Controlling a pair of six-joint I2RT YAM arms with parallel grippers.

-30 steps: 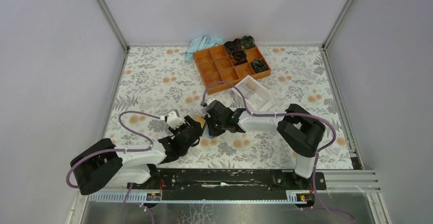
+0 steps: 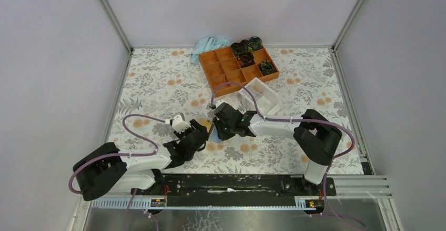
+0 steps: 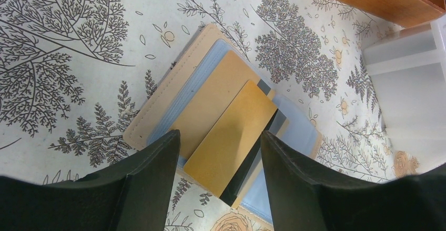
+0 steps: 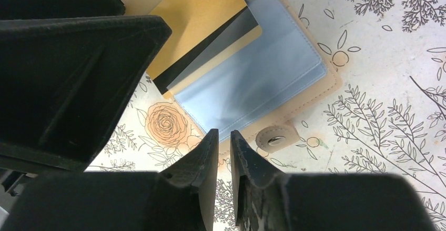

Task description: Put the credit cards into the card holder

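Note:
An open card holder (image 3: 158,97), beige with pale blue sleeves, lies flat on the table. A gold card with a black stripe (image 3: 231,136) lies slantwise across its middle, and I cannot tell how much of it is inside a sleeve. My left gripper stands open over the holder, one finger on each side of the card, gripping nothing. In the right wrist view my right gripper hangs by the holder's snap-tab edge; its fingers are slightly apart, with nothing between them. From above, both grippers largely cover the holder (image 2: 216,136).
A white bin (image 2: 260,96) stands behind the right arm, with a brown compartment tray (image 2: 223,69) holding dark items farther back. A light blue cloth (image 2: 208,45) lies by the tray. The left gripper's fingers (image 4: 79,78) loom close to the right gripper. The table's right side is mostly clear.
The right arm has shifted slightly to the right, its elbow farther out, and a little more of the holder shows. The left arm has stayed still.

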